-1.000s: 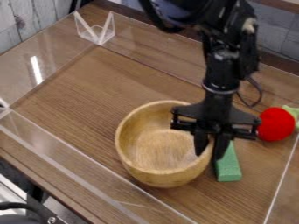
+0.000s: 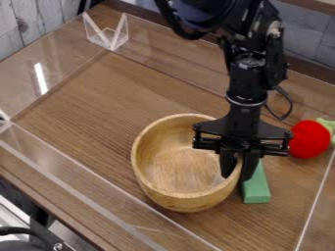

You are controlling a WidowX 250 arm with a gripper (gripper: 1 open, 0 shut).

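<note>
The black gripper (image 2: 240, 147) hangs over the right rim of a tan wooden bowl (image 2: 167, 176), low at its back right part. Its fingertips are hard to make out against the bowl's edge, so what is between them cannot be told. A green block (image 2: 256, 204) lies on the table just right of the bowl, partly hidden under the gripper. A red round object (image 2: 311, 139) with a light green piece behind it sits to the right of the gripper.
The wooden table (image 2: 92, 98) is mostly clear at the left and back left. A clear V-shaped object (image 2: 108, 31) stands at the back left by the wall.
Over the last second the arm has shifted slightly, staying over the bowl's right rim. The bowl and green block look nearly unmoved.
</note>
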